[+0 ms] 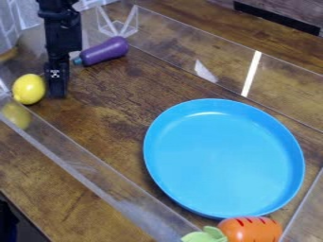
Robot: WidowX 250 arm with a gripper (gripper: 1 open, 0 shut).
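Observation:
My black gripper (pixel 59 77) is at the upper left, low over the wooden table just behind and right of a yellow lemon-like object (pixel 28 89); it looks open, its fingers dark and small. A purple eggplant (pixel 104 51) lies to its upper right. A large blue plate (pixel 222 155) rests on the right half of the table.
An orange carrot with a pale green top (pixel 248 229) lies at the bottom right, just in front of the plate. Clear transparent walls border the wooden surface (pixel 139 85). The middle of the table is bare.

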